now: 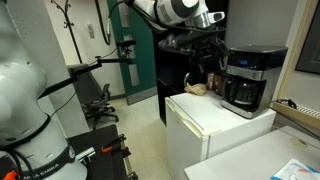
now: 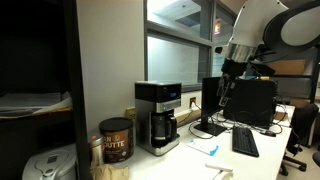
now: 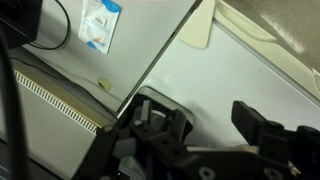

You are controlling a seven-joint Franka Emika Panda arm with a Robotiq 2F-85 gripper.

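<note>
My gripper (image 1: 208, 58) hangs in the air over the white cabinet (image 1: 212, 112), to the left of the black and silver coffee maker (image 1: 250, 80). In the wrist view its dark fingers stand apart, the gripper being open with nothing visible between them. The glass carafe (image 2: 162, 126) sits in the coffee maker, seen upright in the second exterior view. Below the wrist camera, the cabinet's white top (image 3: 228, 78) spreads out bare in its middle.
A brown object (image 1: 195, 89) lies at the back of the cabinet top. On the white table (image 1: 240, 163) is a blue-and-white packet (image 1: 297, 170). Beside the coffee maker stands a dark canister (image 2: 117, 138); a monitor and keyboard (image 2: 244, 140) are farther off.
</note>
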